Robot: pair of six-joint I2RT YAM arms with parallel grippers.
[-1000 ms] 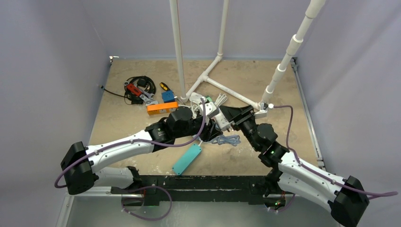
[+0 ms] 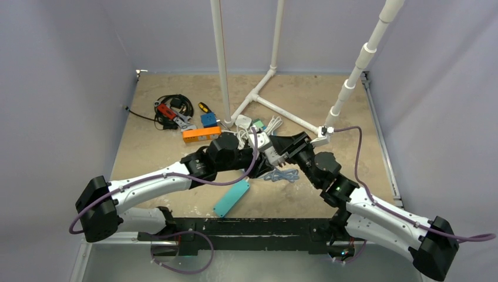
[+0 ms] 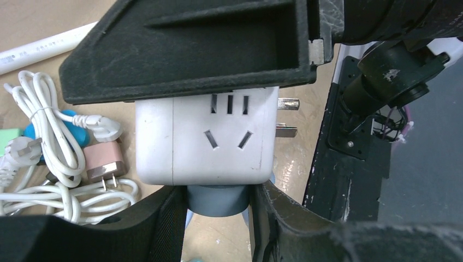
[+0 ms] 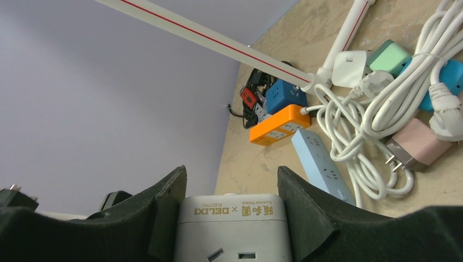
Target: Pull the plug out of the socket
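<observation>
A white cube socket (image 3: 224, 142) with slots in its face and metal prongs at its right side is pinched by my right gripper, whose fingers stand on either side of it. Against the socket's lower side in the left wrist view is a grey-blue plug (image 3: 218, 202). My left gripper has a finger on each side of this plug, close to it; whether they press on it cannot be told. Seen from the top, both grippers meet around the socket (image 2: 273, 155) above the middle of the table, hiding the plug.
On the table behind lie white cables (image 4: 393, 103), a pink charger (image 4: 420, 144), an orange power strip (image 2: 201, 134) and a blue box (image 2: 208, 120). A teal strip (image 2: 231, 198) lies in front. White pipes (image 2: 221, 59) rise at the back.
Both arms have shifted slightly in the top view, the grippers drawing a little closer around the socket. Objects on the table have stayed put.
</observation>
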